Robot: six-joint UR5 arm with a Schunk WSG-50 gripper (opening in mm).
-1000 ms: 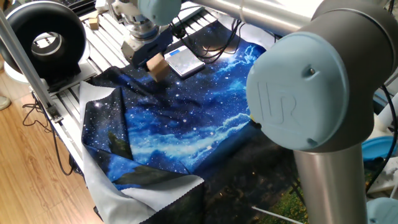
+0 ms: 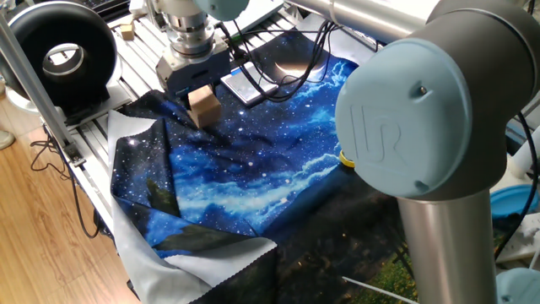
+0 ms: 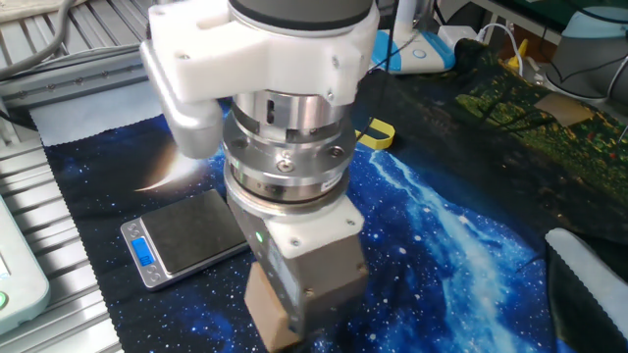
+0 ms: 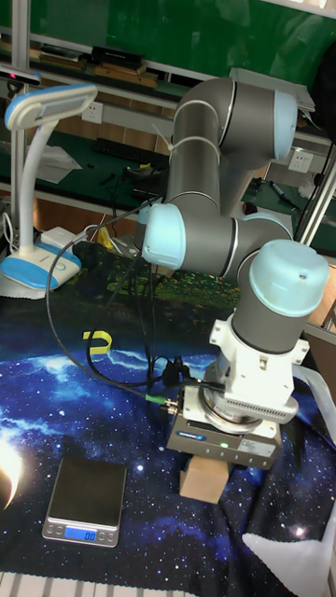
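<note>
A tan wooden block (image 2: 205, 108) hangs at the underside of my gripper (image 2: 196, 86), which looks shut on it; the fingers themselves are mostly hidden. In exterior view 2 the block (image 3: 267, 310) shows at the lower left of the gripper body. Exterior view 3 has the block (image 4: 203, 479) below the gripper (image 4: 214, 456), to the right of a digital scale (image 4: 86, 499) with a bare dark plate and a display that seems to read 0.0. Whether the block's bottom touches the cloth cannot be told.
A dark blue starry cloth (image 2: 253, 160) covers the table, its near-left corner folded over. A yellow ring-like piece (image 3: 376, 134) lies on it. A blue-and-white lamp (image 4: 45, 260) stands at the back. Another small block (image 2: 127, 32) sits on the slatted table. Middle cloth is clear.
The gripper and block have moved together leftward and toward the near side, away from the scale. The block, tilted earlier, now looks more upright.
</note>
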